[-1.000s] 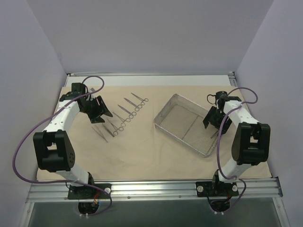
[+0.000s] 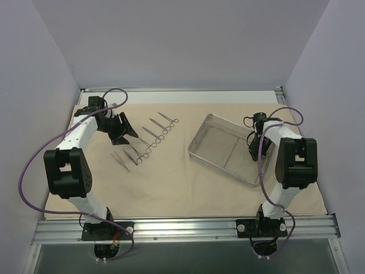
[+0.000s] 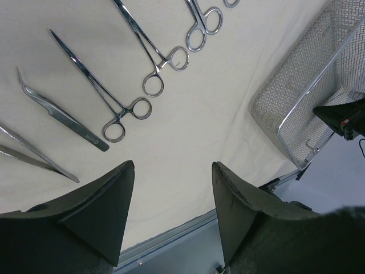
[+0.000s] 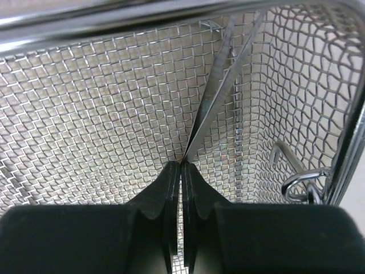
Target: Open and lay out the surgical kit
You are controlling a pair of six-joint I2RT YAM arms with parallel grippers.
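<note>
My right gripper is down inside the wire-mesh tray [image 2: 217, 145], near its right end, shut on a pair of metal tweezers [image 4: 214, 97]. The tweezers slant up and right from the fingertips towards the tray's rim. On the cloth at left lie straight tweezers [image 3: 31, 153], curved tweezers [image 3: 65, 119] and several ring-handled instruments, among them a clamp [image 3: 97, 85] and a longer clamp [image 3: 149, 50]. Over this row hangs my left gripper, open, with only bare cloth showing between its fingers.
The tray has raised mesh walls, a wire handle [image 4: 299, 180] and a bar across its floor. Between the instruments and the tray, the cloth [image 2: 165, 182] is clear, as is its front part.
My right gripper has closed and shifted left and down inside the tray, taking hold of the tweezers. The tray has slid slightly right. The left arm moved a little right.
</note>
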